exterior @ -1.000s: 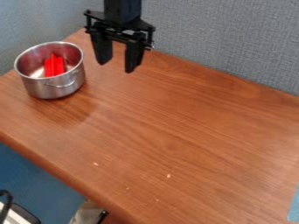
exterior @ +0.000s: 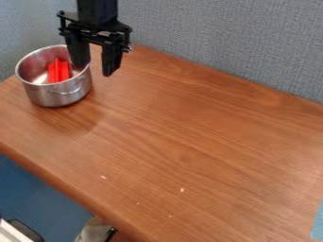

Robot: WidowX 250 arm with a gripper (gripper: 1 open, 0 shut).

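Observation:
My black gripper (exterior: 94, 59) hangs at the top left with its two fingers spread apart, nothing seen between them. Its left finger is over the right rim of a steel pot (exterior: 60, 93), its right finger just outside the pot to the right. Inside the pot lie bright red pieces (exterior: 63, 71), partly hidden by the pot's wall.
The wooden table (exterior: 190, 142) is bare across its middle and right. A grey fabric wall (exterior: 240, 38) runs along the back. Blue floor shows at the lower left, with some pale and dark objects at the bottom edge.
My gripper has moved left, toward and partly over the pot. The pot and its red pieces look unmoved.

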